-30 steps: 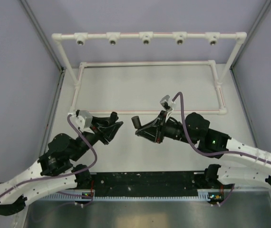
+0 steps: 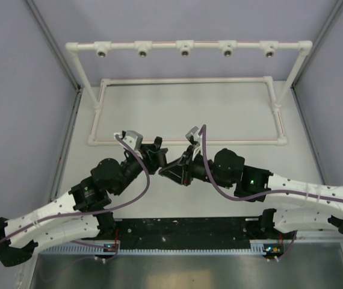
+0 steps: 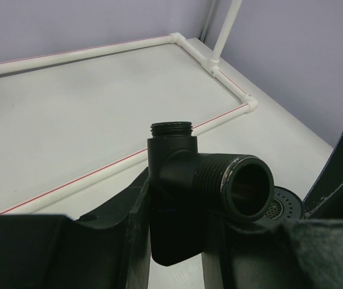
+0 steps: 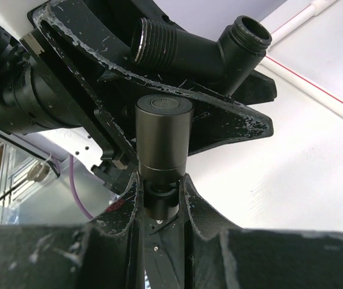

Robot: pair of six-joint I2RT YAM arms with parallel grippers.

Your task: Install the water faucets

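Note:
A black faucet body (image 3: 174, 165) with a threaded upright end and a threaded side outlet is clamped between the fingers of my left gripper (image 2: 158, 158). Its lower end sits down between those fingers. A black cylindrical faucet part (image 4: 163, 135), with a mesh disc in its end face, is pinched at its narrower neck by my right gripper. In the right wrist view this cylinder stands in front of the left gripper's fingers (image 4: 244, 123). Whether the two parts touch cannot be told. The left wrist view shows the mesh end (image 3: 284, 206) just behind the side outlet.
A white pipe frame (image 2: 186, 142) lies on the white board. Above it runs a raised pipe (image 2: 163, 45) with several downward fittings. A dark strip (image 2: 180, 235) crosses the front. The board inside the frame is clear.
My left gripper has moved right with the faucet body and my right gripper left with the cylinder.

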